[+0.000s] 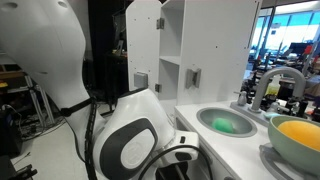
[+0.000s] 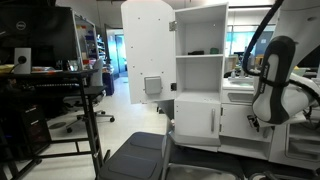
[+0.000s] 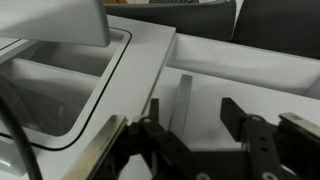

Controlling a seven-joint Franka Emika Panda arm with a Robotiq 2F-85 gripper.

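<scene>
In the wrist view my gripper stands open, its two dark fingers well apart. A slim grey bar handle on a white panel lies between the fingers, closer to the left one. No finger visibly presses on it, though the lower end of the bar is partly hidden by the gripper. From the side, the gripper is low in front of the white cabinet. The arm hides most of it in the first exterior view.
A sink with something green inside sits in the white counter. The green bowl with a yellow inside stands at right. A tall cabinet door hangs open, and a dark cable crosses the wrist view's left side.
</scene>
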